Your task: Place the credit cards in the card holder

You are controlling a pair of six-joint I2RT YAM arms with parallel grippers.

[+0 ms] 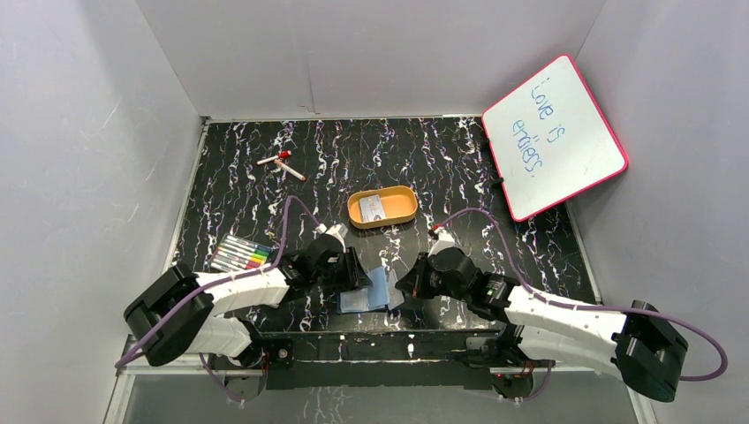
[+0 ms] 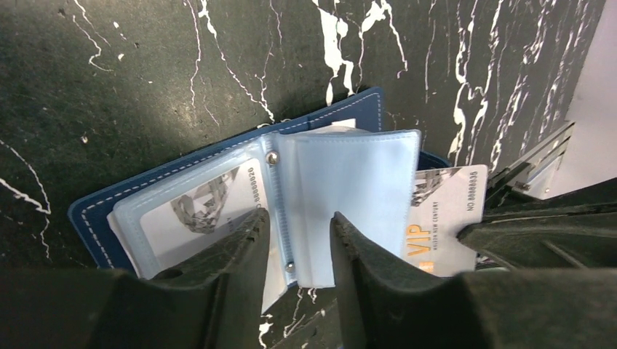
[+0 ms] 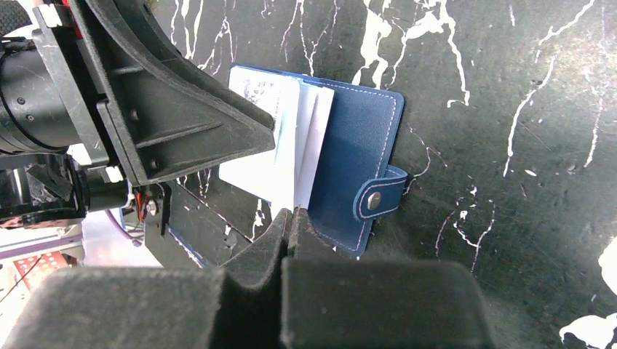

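The card holder (image 1: 356, 302) lies spread on the table's front part, dark blue outside with clear light-blue sleeves. One sleeve holds a card (image 2: 207, 218). Over the holder's fold, my left gripper is open, its fingertips apart with nothing seen gripped between them. From the right, my right gripper (image 1: 404, 287) is shut on a white VIP card (image 2: 445, 211). Part of that card is hidden behind the raised light-blue sleeve (image 2: 349, 196); whether it is inside the sleeve I cannot tell. In the right wrist view, the right gripper meets the white edges beside the holder's snap strap (image 3: 380, 196).
An orange tray (image 1: 406, 208) behind the holder contains white cards (image 1: 372, 208). Marker pens (image 1: 240, 253) lie at the left, two more at the back left. A whiteboard (image 1: 556, 137) leans at the right. The table's middle right is clear.
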